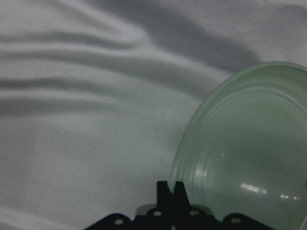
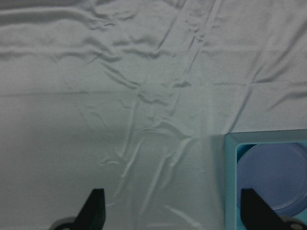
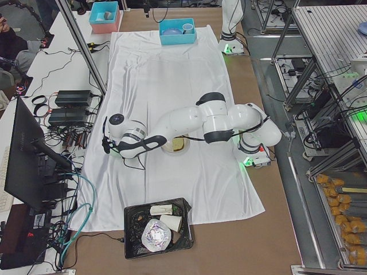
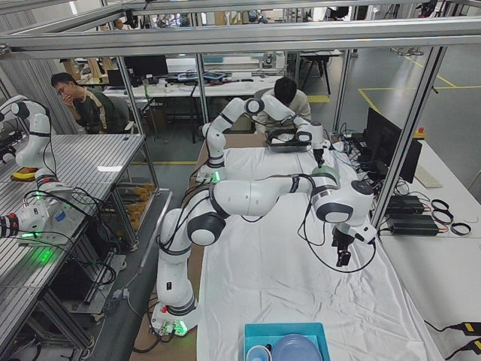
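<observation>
A pale green round dish (image 1: 249,143) is held above the white cloth; in the left wrist view my left gripper has it by its rim, fingertips close together. A yellowish item (image 3: 176,144) on a plate is partly hidden under the arm. My right gripper stands open beside a teal bin (image 2: 231,172) holding a blue plate (image 2: 271,177) and, in the camera views, a cup (image 3: 187,27).
A black tray (image 3: 132,235) with foil and white items sits at one end of the cloth (image 3: 160,69). Monitors and cables line one side; much of the cloth between is clear.
</observation>
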